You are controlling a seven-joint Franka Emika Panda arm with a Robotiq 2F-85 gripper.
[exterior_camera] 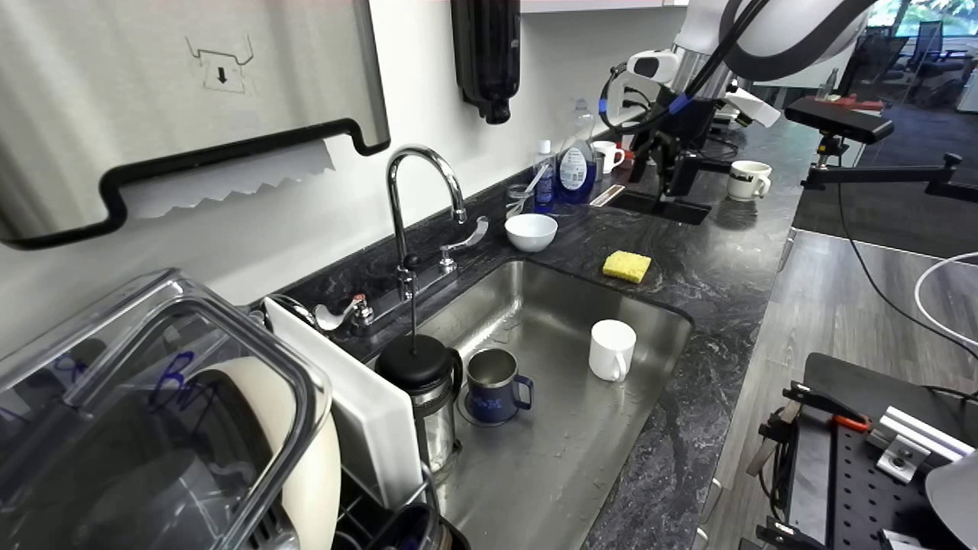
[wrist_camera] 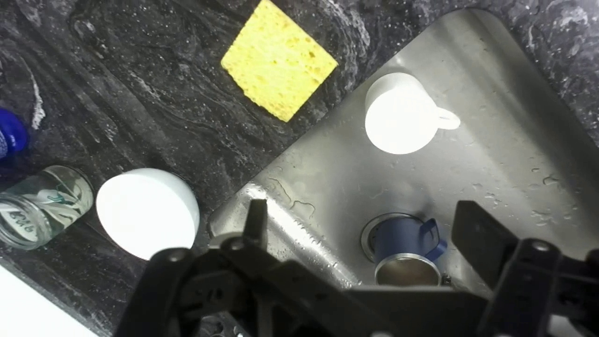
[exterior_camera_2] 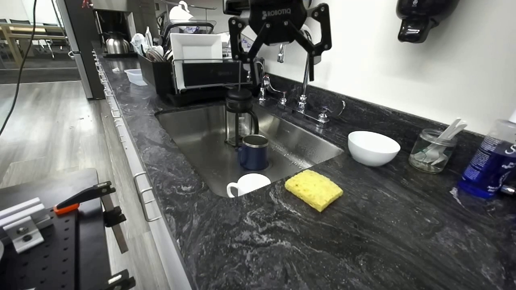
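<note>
My gripper is open, its two black fingers wide apart with nothing held between them. In exterior view 2 the gripper (exterior_camera_2: 283,72) hangs at the top, well above the counter. A dark blue mug (exterior_camera: 495,389) stands in the steel sink (exterior_camera: 564,440), its opening showing. Apart from it in the same sink sits a white mug (wrist_camera: 401,115), its handle pointing right in the wrist view. The yellow sponge (exterior_camera_2: 314,188) lies flat on the counter beside the sink edge. Near the back wall is a white bowl (exterior_camera_2: 373,147).
A French press (exterior_camera: 429,394) stands in the sink beside the blue mug. The tall faucet (exterior_camera: 399,206) rises behind the basin, and a loaded dish rack (exterior_camera_2: 203,72) borders its far end. A jar of utensils (exterior_camera_2: 431,150) and blue soap bottles line the wall.
</note>
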